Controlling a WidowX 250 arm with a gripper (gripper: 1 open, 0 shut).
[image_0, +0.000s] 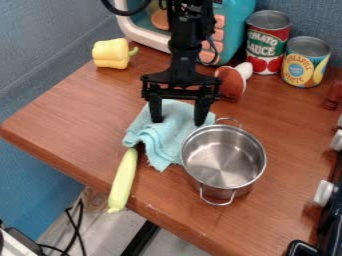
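My black gripper (177, 112) is lowered onto a light teal cloth (166, 141) in the middle of the table (80, 130), its two fingers apart and reaching down to the cloth's upper part. Whether cloth is between them is hard to tell. A pale yellow corn-like object (122, 183) lies along the left of the cloth toward the front edge. A steel pot (223, 163) stands just right of the cloth.
Yellow object (112, 54) at back left; red-and-white item (233, 80), tomato can (266, 48) and yellow can (306, 63) at back right; black appliance (325, 220) on the right edge. Left table area is otherwise clear.
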